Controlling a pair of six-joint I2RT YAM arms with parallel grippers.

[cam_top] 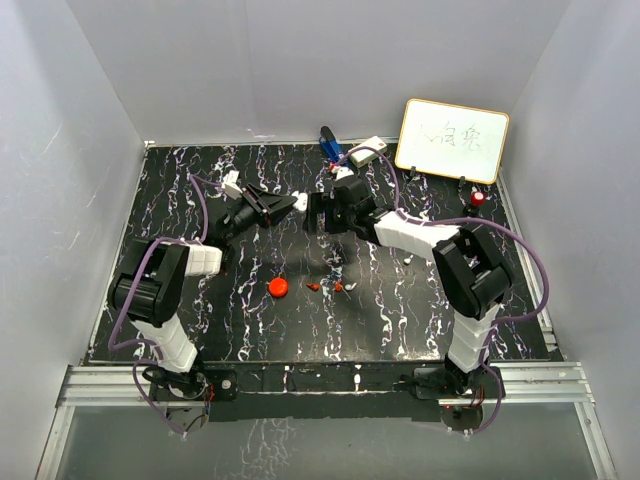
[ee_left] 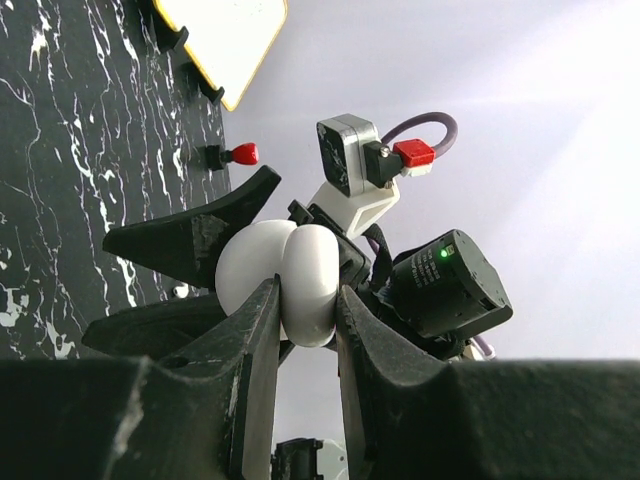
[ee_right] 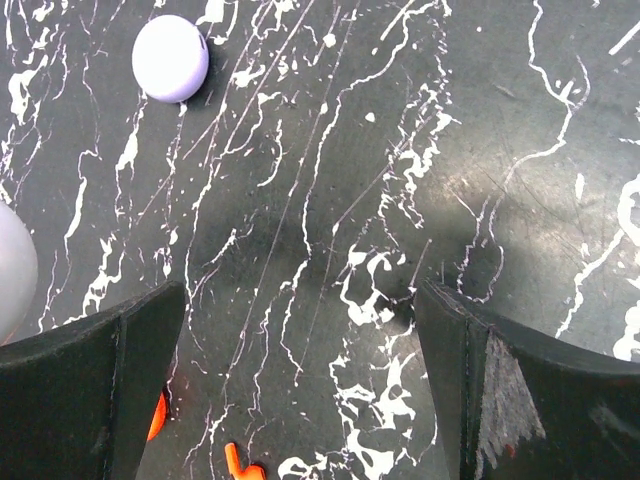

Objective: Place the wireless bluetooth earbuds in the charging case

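Observation:
My left gripper is shut on a white oval piece, apparently the charging case (ee_left: 311, 280), held in the air at the centre in the top view (cam_top: 298, 201). A second white rounded part (ee_left: 243, 262) shows just behind it. My right gripper (cam_top: 318, 212) stands open facing it from the right; its dark fingers appear beside the white piece in the left wrist view. In the right wrist view the open fingers frame bare table, with a white edge (ee_right: 12, 268) at far left. Whether an earbud is inside cannot be told.
An orange round object (cam_top: 278, 286) and small orange and white pieces (cam_top: 349, 286) lie below the grippers. A whiteboard (cam_top: 449, 140), blue tool (cam_top: 330, 147) and pale box (cam_top: 367, 150) stand at the back. A red-topped item (cam_top: 475, 201) is at right.

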